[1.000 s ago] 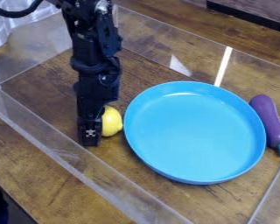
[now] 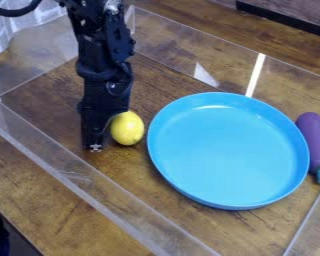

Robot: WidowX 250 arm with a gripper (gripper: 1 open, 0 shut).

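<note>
The black robot gripper [image 2: 99,138] points down at the wooden table, just left of a yellow lemon-like object [image 2: 127,128]. It looks shut, and the yellow object sits beside its fingertips, not visibly between them. A blue round plate [image 2: 230,150] lies to the right of the yellow object, very close to it. A purple eggplant with a teal stem [image 2: 311,140] lies at the far right, beyond the plate.
Clear plastic walls [image 2: 69,190] border the wooden work surface [image 2: 49,100]. Bare wood shows left of and behind the gripper and in front of the plate.
Over the last second the gripper has shifted slightly left, the yellow object now showing more fully beside it. The plate and eggplant have moved a little to the right.
</note>
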